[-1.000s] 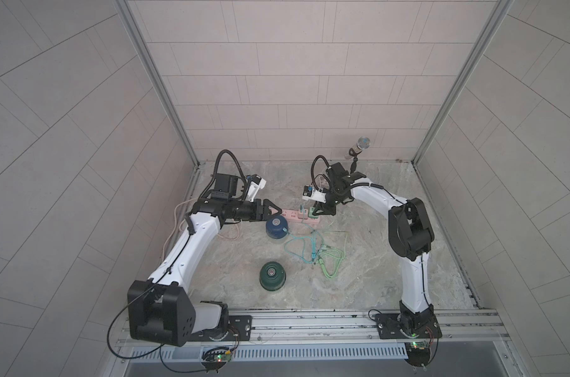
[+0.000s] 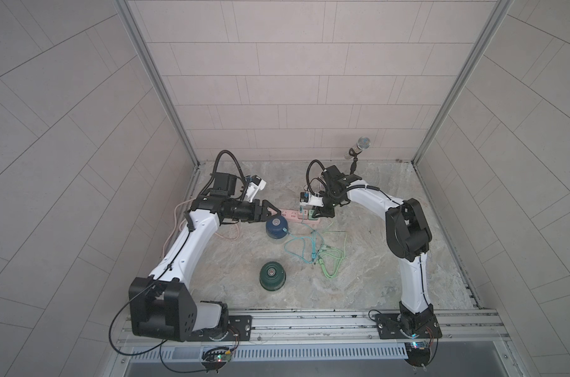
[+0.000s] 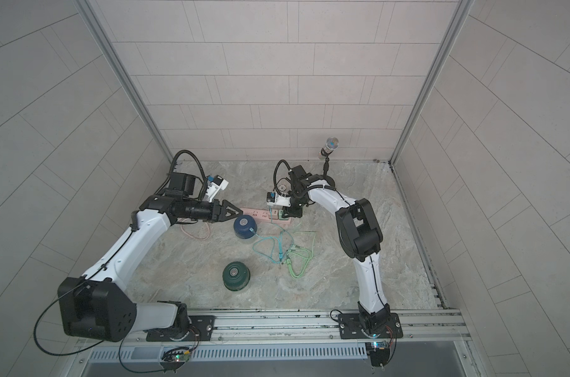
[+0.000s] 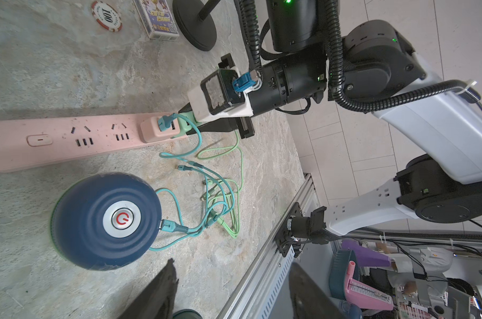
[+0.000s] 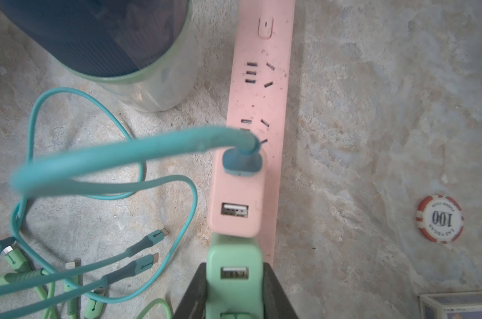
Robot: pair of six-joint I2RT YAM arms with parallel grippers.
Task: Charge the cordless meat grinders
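Note:
In the right wrist view my right gripper is shut on a green USB charger point(image 5: 234, 255) at the end of the pink power strip point(image 5: 259, 95); whether it is fully seated cannot be told. Beside it a pink charger point(image 5: 235, 196) sits on the strip with a teal cable point(image 5: 145, 151) plugged in. That cable's other end meets the side of the blue-lidded grinder point(image 4: 108, 220). My left gripper is open and empty, near this grinder. The green-lidded grinder point(image 2: 272, 276) stands closer to the front. Green cable point(image 2: 332, 259) lies loosely coiled on the table.
A poker chip point(image 4: 107, 16), a card box point(image 4: 156, 18) and a microphone stand point(image 2: 354, 164) are behind the strip. Loose teal connectors point(image 5: 137, 265) lie near the green cable. The table's front right is clear.
My right gripper has shifted slightly left and its wrist has tipped a little, still at the green charger. The left arm has barely moved; the grinders stay in place.

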